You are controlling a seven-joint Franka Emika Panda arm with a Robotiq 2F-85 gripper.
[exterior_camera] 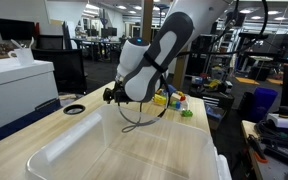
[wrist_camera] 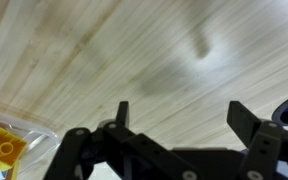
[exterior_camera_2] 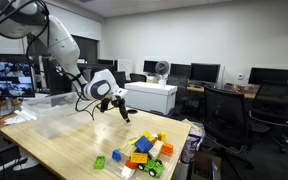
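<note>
In the wrist view my gripper stands open above the bare wooden tabletop, its two black fingers wide apart with nothing between them. Exterior view 2 has the gripper (exterior_camera_2: 116, 115) pointing down over the table, left of the scattered coloured toy blocks. Seen from exterior view 1, the white arm reaches over the table behind a big clear bin, and the gripper shows beyond the bin's rim. A yellow block piece (wrist_camera: 2, 145) shows at the lower left of the wrist view.
Colourful blocks lie at the table's near right, among them a blue block (exterior_camera_2: 142, 144) and a green block (exterior_camera_2: 99, 162). The clear bin (exterior_camera: 74, 135) fills the front of exterior view 1. A dark ring-shaped object (exterior_camera: 74, 109) lies on the table. Bare table surrounds the gripper.
</note>
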